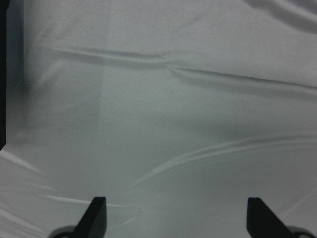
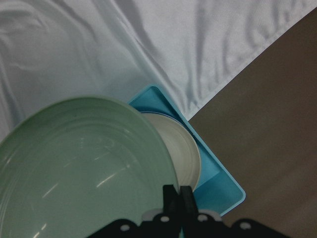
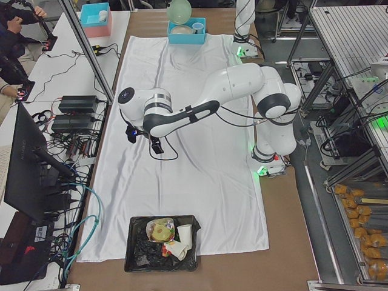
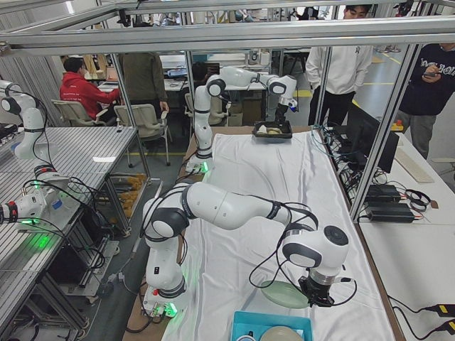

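A pale green plate [image 2: 84, 163] [image 3: 179, 12] is raised above a blue bin [image 2: 218, 193] [image 3: 187, 37], my right gripper shut on its rim. A cream dish [image 2: 178, 148] lies inside that bin, beside a light blue cup [image 3: 197, 27]. My left gripper hangs open over the white cloth [image 3: 182, 194], with nothing between its fingers.
A black tray [image 3: 142, 254] with food packets and paper stands at the other end of the table. The middle of the cloth is clear. Monitor, boxes and cables line one long side, with metal frame posts beside them.
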